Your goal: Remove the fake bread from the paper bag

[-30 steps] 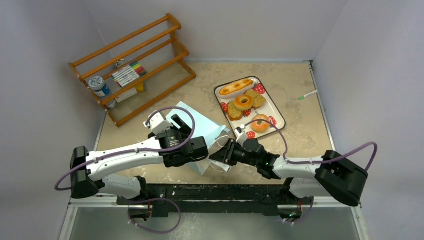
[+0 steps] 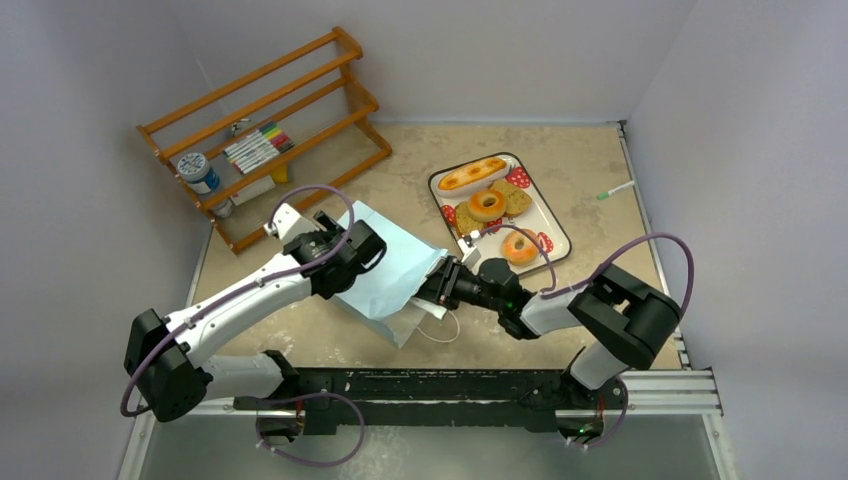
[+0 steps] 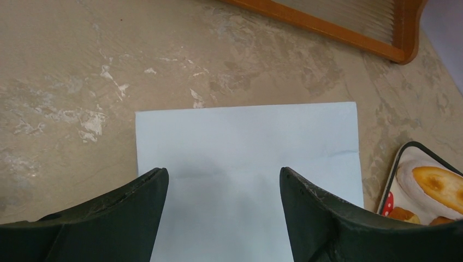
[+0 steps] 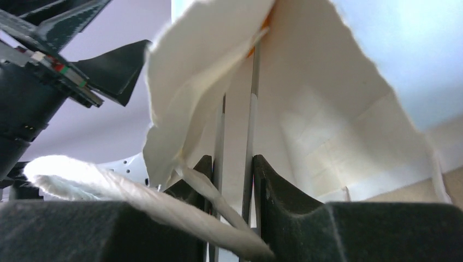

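The pale paper bag (image 2: 390, 260) lies on its side, its mouth facing right, where my right gripper (image 2: 432, 292) reaches inside. In the right wrist view it holds long metal tongs that point into the bag (image 4: 327, 125), with a small orange piece (image 4: 265, 24) partly visible at their far end behind a paper fold. My left gripper is open above the bag, nothing between its fingers. The bag's white handle (image 4: 98, 180) crosses the front of the right wrist view.
A tray (image 2: 555, 240) with several fake breads sits right of the bag. A wooden rack (image 2: 330, 130) with jars and markers stands at back left. A green-tipped pen (image 2: 615, 190) is at far right. The back middle of the table is fairly clear.
My right gripper has moved left, deeper into the bag. My left arm has shifted left and back over the bag, away from its mouth.
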